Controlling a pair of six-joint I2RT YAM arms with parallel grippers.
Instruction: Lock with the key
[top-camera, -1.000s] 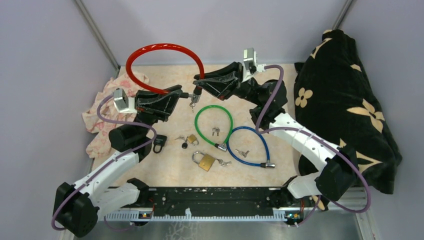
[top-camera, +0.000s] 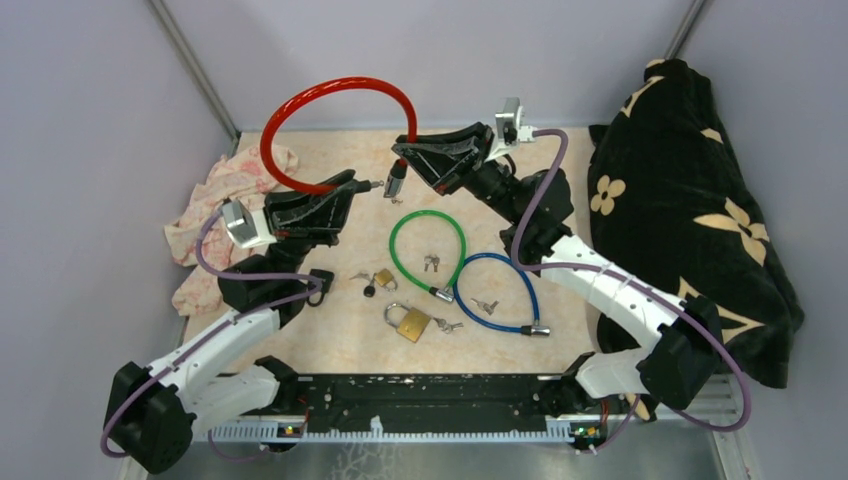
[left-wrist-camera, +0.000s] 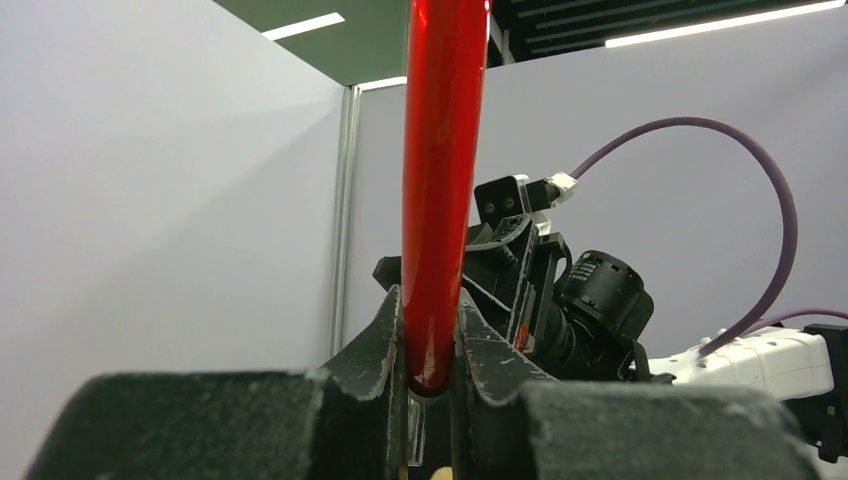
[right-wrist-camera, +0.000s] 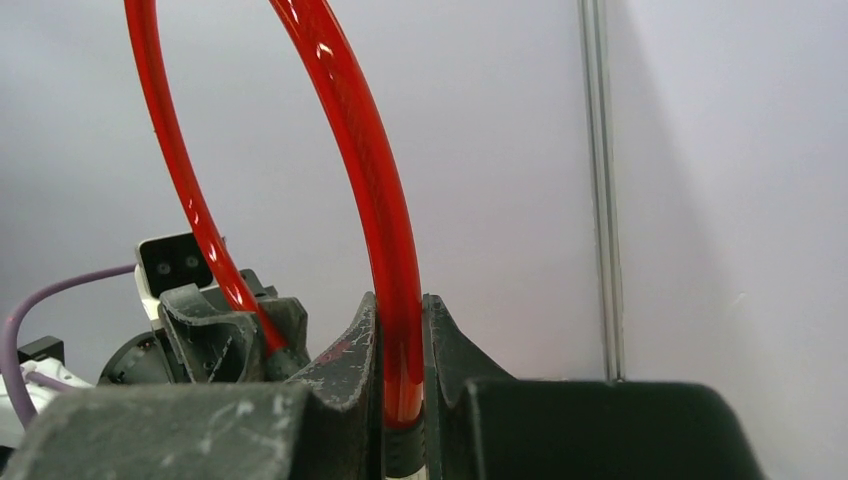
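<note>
The red cable lock (top-camera: 340, 83) arches up between my two grippers. In the top view my left gripper (top-camera: 342, 186) is part open around its lower left end; a dark tip (top-camera: 371, 186) pokes out to the right. The left wrist view shows the red tube (left-wrist-camera: 440, 180) between the fingers. My right gripper (top-camera: 408, 146) is shut on the other end, just above the dark and silver lock cylinder (top-camera: 396, 180). The tip points at the cylinder's side, very close by; I cannot tell whether they touch. A small key (top-camera: 397, 201) shows below the cylinder, mostly hidden.
On the table lie a green cable lock (top-camera: 394, 240), a blue cable lock (top-camera: 529, 291), a brass padlock (top-camera: 412, 325), smaller padlocks and loose keys. A pink cloth (top-camera: 205, 235) lies left, a dark floral blanket (top-camera: 690, 200) right. The air around the grippers is free.
The cylinder is tilted more, and the key hangs less in sight.
</note>
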